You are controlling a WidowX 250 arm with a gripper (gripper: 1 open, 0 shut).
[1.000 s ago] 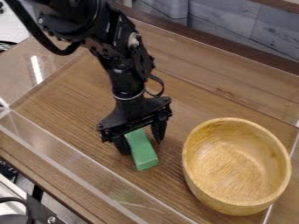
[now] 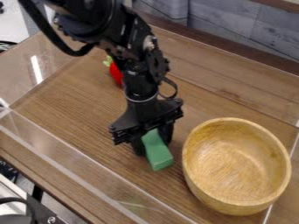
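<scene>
My black gripper (image 2: 146,133) is low over the wooden table, shut on a green block (image 2: 158,153) that sticks out toward the front from between its fingers. The block's back end is hidden by the gripper. A yellow bowl (image 2: 235,169) sits just to the right of the block.
A red object (image 2: 115,74) lies behind the arm at the upper left, partly hidden. The wooden table (image 2: 59,114) is clear to the left and at the back right. A ledge and wall run along the back right.
The gripper and green block have shifted slightly; the block's front end is now a little further right in view than a second ago. More of the red object shows behind the arm.
</scene>
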